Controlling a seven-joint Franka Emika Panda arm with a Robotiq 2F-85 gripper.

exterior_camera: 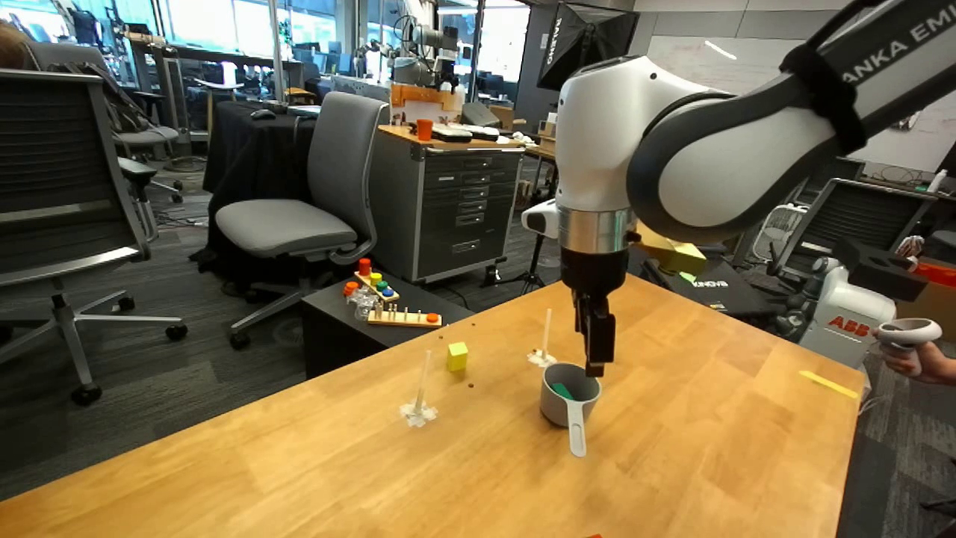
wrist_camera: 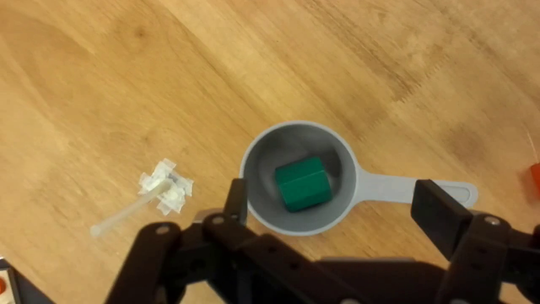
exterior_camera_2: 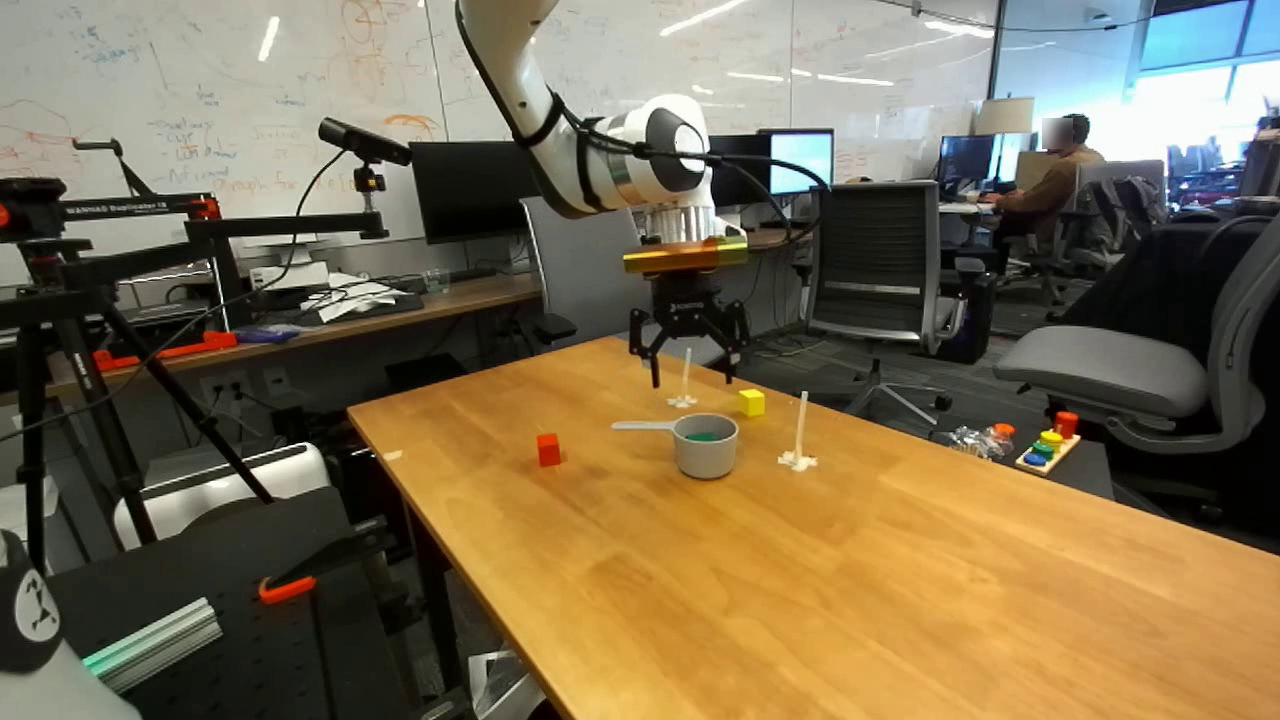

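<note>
A green block (wrist_camera: 303, 184) lies inside the grey measuring cup (wrist_camera: 349, 202), resting on its floor in the wrist view. The same grey cup (exterior_camera_2: 704, 454) stands upright on the table in exterior view 2, its handle towards the red block. Just above the cup, my gripper is open, its fingers wide apart and nothing held between them. From the side, the gripper (exterior_camera_2: 692, 374) hangs over the table behind the cup's rim. In exterior view 1 only a sliver of the green block (exterior_camera: 562, 391) shows past the rim.
A yellow cube (exterior_camera: 457, 357) and a red cube (exterior_camera_2: 548, 450) sit on the table. Two thin upright sticks, one white stick (exterior_camera: 423, 385) and another stick (exterior_camera: 547, 336), are taped down near the cup. The table's near half (exterior_camera_2: 900, 576) is clear.
</note>
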